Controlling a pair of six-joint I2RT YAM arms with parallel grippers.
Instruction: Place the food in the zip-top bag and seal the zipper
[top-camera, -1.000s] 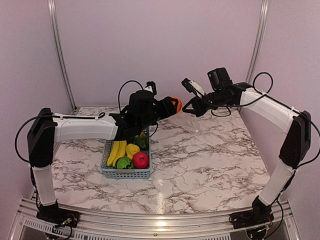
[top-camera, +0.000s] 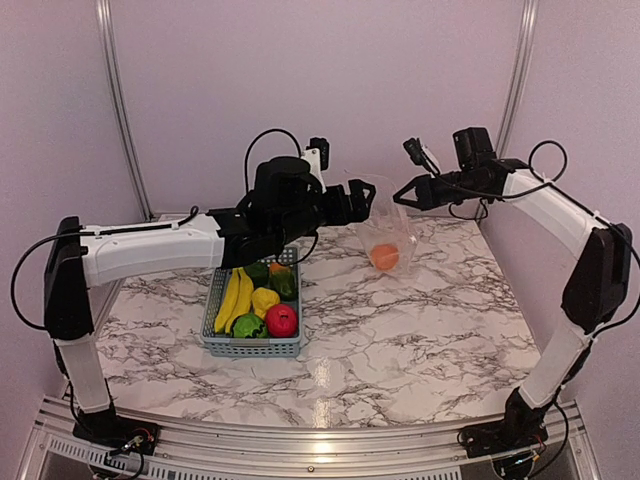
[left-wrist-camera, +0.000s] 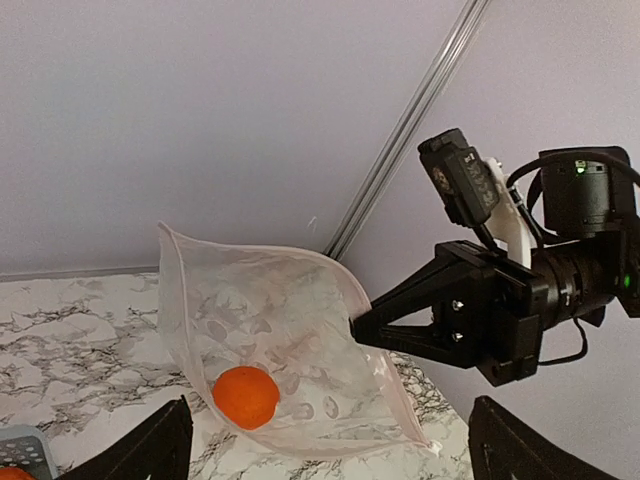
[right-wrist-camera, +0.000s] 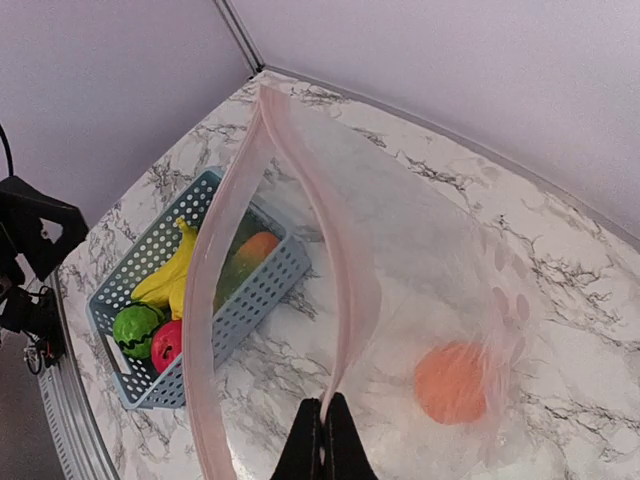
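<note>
A clear zip top bag (left-wrist-camera: 300, 300) with a pinkish rim hangs with its mouth wide apart, held at one edge of the rim by my right gripper, whose fingers are shut on it. Low inside the bag sits an orange round food, also seen through the film in the right wrist view. My left gripper (top-camera: 366, 199) is at the left of the bag's mouth in the top view. Its fingers (left-wrist-camera: 140, 450) stand wide apart in the left wrist view, with no food between them.
A grey-blue basket (top-camera: 252, 348) on the left holds bananas (top-camera: 234, 300), a yellow food (top-camera: 264, 301), a red food (top-camera: 281, 320), a green one (top-camera: 249, 326) and more. Bare marble table (top-camera: 400, 350) lies in front of the bag.
The orange food has gone from the left gripper down into the bag, and that gripper has opened. Since about a second ago both grippers have shifted right in the top view.
</note>
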